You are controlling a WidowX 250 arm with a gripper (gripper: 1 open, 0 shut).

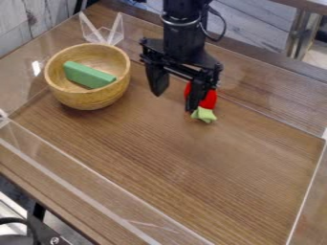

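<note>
The black robot arm (181,53) hangs from the top centre, its gripper (198,93) over a red object (207,96) on the wooden table (166,172). The gripper's fingers are dark and small, and appear apart. A small pale green piece (205,115) lies just below the red object. At the left, a wooden bowl (87,97) holds a green block (90,77).
A clear, V-shaped plastic piece (102,32) stands behind the bowl near the back left. A wall runs along the upper left edge and a pale ledge is at the top right. The front and right of the table are clear.
</note>
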